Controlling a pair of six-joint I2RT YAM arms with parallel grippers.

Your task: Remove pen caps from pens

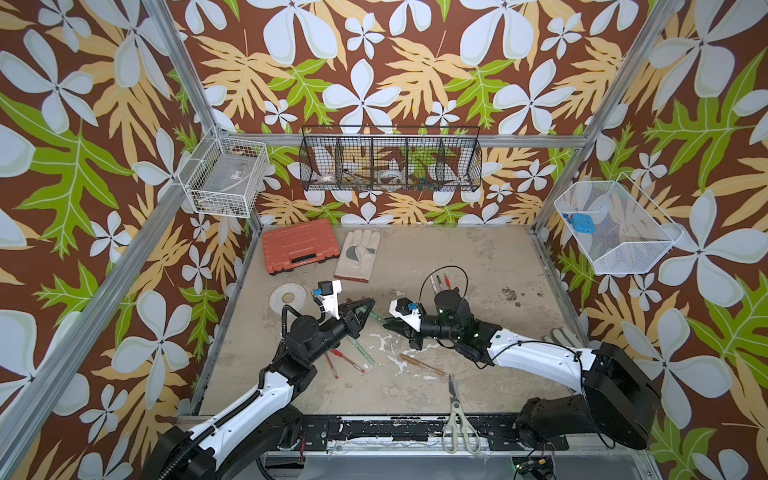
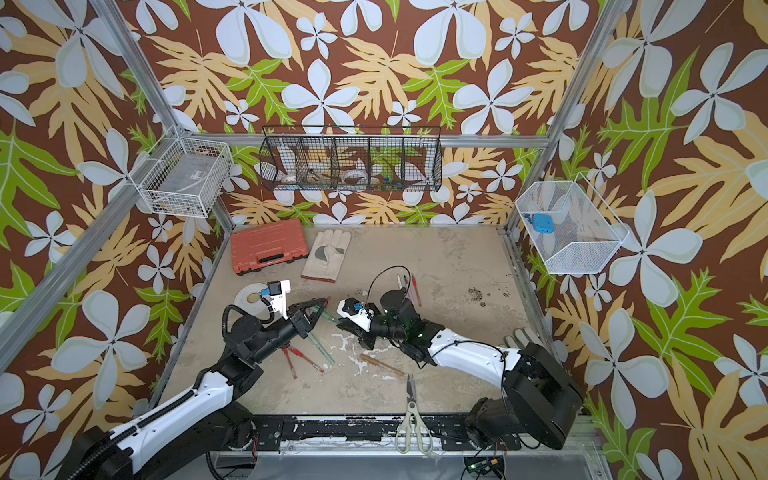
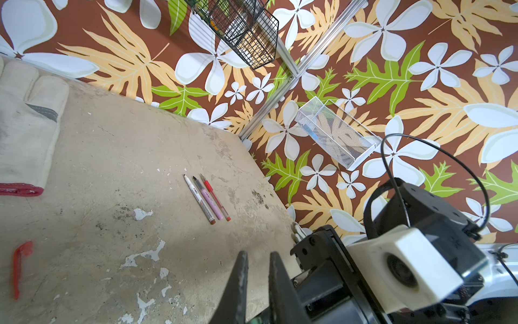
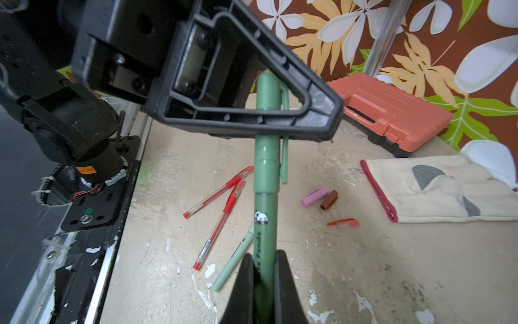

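Note:
A green pen (image 4: pixel 265 216) with its capped end (image 4: pixel 268 102) up spans the two grippers. My right gripper is shut on the pen's lower body. The capped end passes behind a black finger of my left gripper; a narrow gap shows between its fingertips, with a green sliver low in the left wrist view, so its hold is unclear. Two red pens (image 4: pixel 218 226) and a green pen (image 4: pixel 233 259) lie on the table. Loose caps are a purple cap (image 4: pixel 315 197), a brown cap (image 4: pixel 329 199) and a red cap (image 4: pixel 343 222).
Several pens, including a white pen (image 3: pixel 199 199), lie farther right. A brown pen (image 1: pixel 422 365) and scissors (image 1: pixel 456 420) are near the front. A red case (image 1: pixel 301 247), a glove (image 1: pixel 357 256) and a tape roll (image 1: pixel 287 298) occupy the back left.

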